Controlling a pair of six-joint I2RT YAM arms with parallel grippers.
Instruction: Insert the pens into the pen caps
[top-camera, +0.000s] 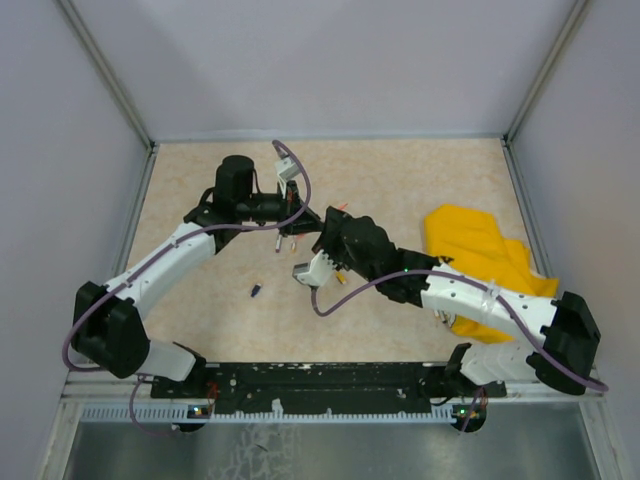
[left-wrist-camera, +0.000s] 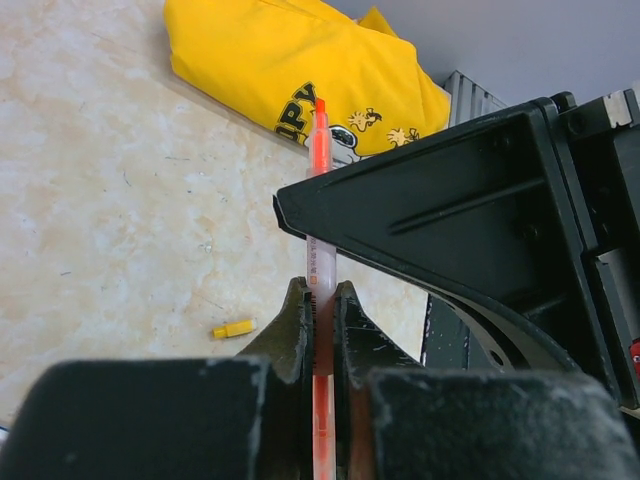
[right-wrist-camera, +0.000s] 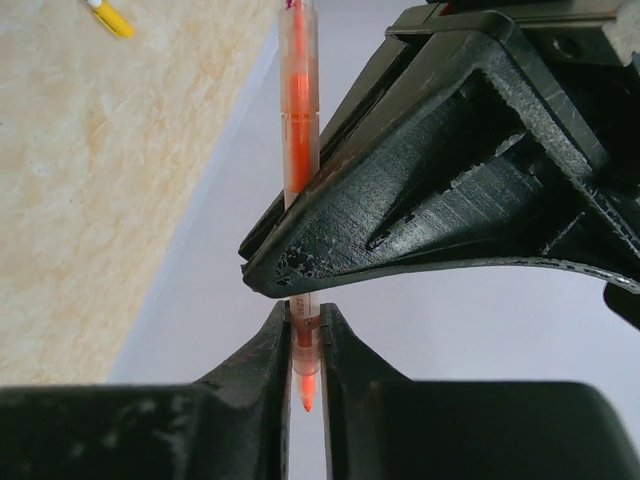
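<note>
A slim clear pen (left-wrist-camera: 322, 265) with an orange core runs lengthwise between both grippers. My left gripper is shut on it, and the pen's red end (left-wrist-camera: 320, 120) sticks out beyond. Its orange tip (right-wrist-camera: 307, 405) points the other way in the right wrist view. The fingers of my right gripper lie on either side of the pen near that tip; whether they press on it cannot be told. From above, the two grippers nearly meet over the table. A small yellow cap (left-wrist-camera: 233, 328) rests on the table below them.
A dark blue cap (top-camera: 256, 289) sits on the table left of the grippers. Thin pens (top-camera: 280, 242) lie partly under the left arm. The yellow cloth bag (top-camera: 480, 250) covers the right side. Table front centre is clear.
</note>
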